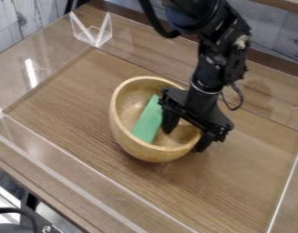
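Note:
A light wooden bowl (124,115) sits on the wooden table, holding a green object (149,119) on its left side. The black robot gripper (188,127) reaches down from the top over the bowl's right part, its fingers inside and at the right rim. Whether it is open or shut on anything is hard to tell, as the dark parts overlap.
The wooden table (60,118) is mostly clear to the left, right and front. Clear plastic pieces lie near the back left and left edge. A dark cable (29,218) shows at the lower left corner.

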